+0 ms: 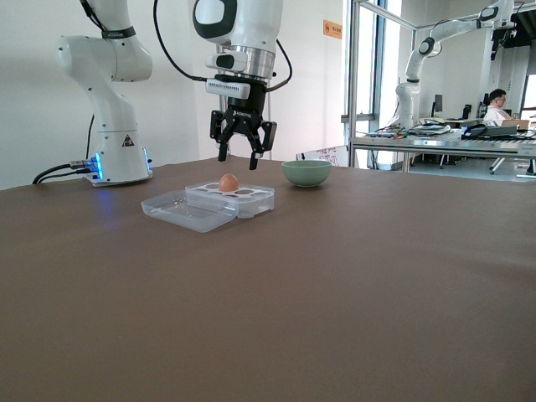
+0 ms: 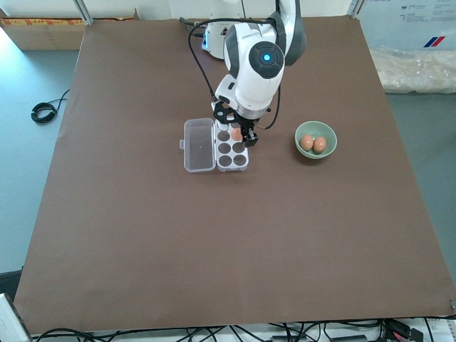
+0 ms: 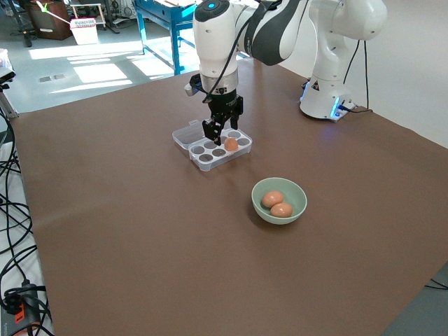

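My black gripper hangs above a clear plastic egg box whose lid lies open flat. One brown egg sits in the box, below and beside my fingertips; the other holes visible are empty. My gripper's fingers are apart in the top view, with nothing seen between them. A pale green bowl to the right of the box in the left view holds two brown eggs.
The brown table is bare across its front and sides. The white base of an arm stands at the back with cables. Wiring runs along the table's outer edge.
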